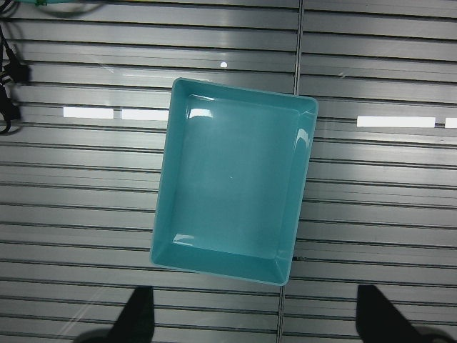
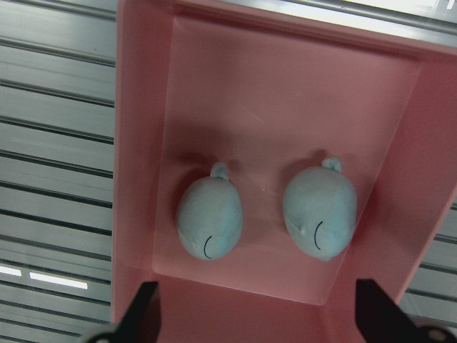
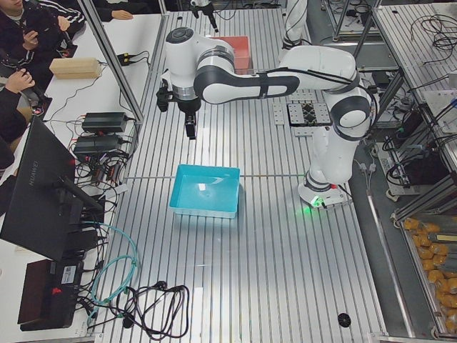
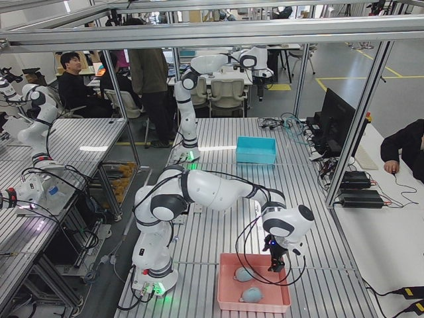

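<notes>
An empty teal bin (image 1: 232,179) lies on the slatted metal table, below my left gripper, whose fingertips stand wide apart with nothing between them. In the right wrist view a pink bin (image 2: 285,86) holds two pale blue-grey plush toys (image 2: 208,218) (image 2: 319,211), lying side by side, each with a small tab and a curved line. My right gripper is open above this bin, its fingertips apart and empty.
Coiled black cables (image 3: 153,311) and a teal hose lie near one table edge, beside a monitor (image 3: 46,193) on a white side desk. Frame posts line the table. Much of the slatted surface around the teal bin is clear.
</notes>
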